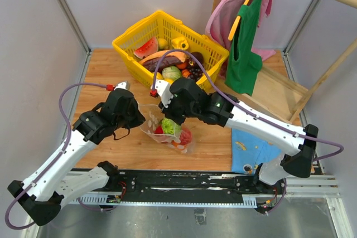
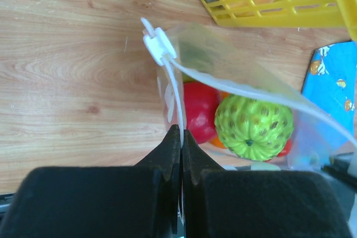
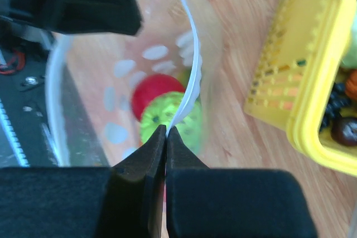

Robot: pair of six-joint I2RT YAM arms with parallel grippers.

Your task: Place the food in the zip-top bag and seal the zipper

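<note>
The clear zip top bag (image 1: pixel 189 147), printed with white dots, stands with its mouth spread between my two arms. Inside lie a green, ribbed, pepper-like food (image 2: pixel 254 124) and a red round one (image 2: pixel 201 110), with bits of orange around them. My left gripper is shut on the bag's rim at the zipper's left end, beside the white slider (image 2: pixel 160 44). In the right wrist view, the rim (image 3: pixel 191 90) runs down between the tips of my right gripper, which is shut on it. From above, both sets of fingertips are partly hidden.
Behind the bag stands a yellow basket (image 1: pixel 130 65) full of food. A blue cloth (image 1: pixel 254 151) lies to the right, below a wooden rack with a green garment (image 1: pixel 245 54). Bare table shows left of the basket.
</note>
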